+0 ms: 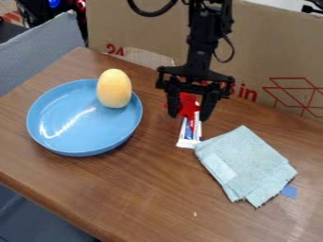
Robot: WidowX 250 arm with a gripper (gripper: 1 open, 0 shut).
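Note:
My black gripper (191, 102) hangs low over a red and white tube-like packet (190, 134), with its fingers around the red upper part; whether it grips it cannot be seen clearly. The packet lies on the wooden table, pointing away from the camera. A blue plate (78, 128) is on the left, with a yellow egg-shaped object (113, 87) on its back right part. A folded pale blue cloth (246, 165) lies to the right of the packet.
A cardboard box (279, 66) stands along the back. A small blue tape patch (288, 192) is at the right. The front middle of the table is clear.

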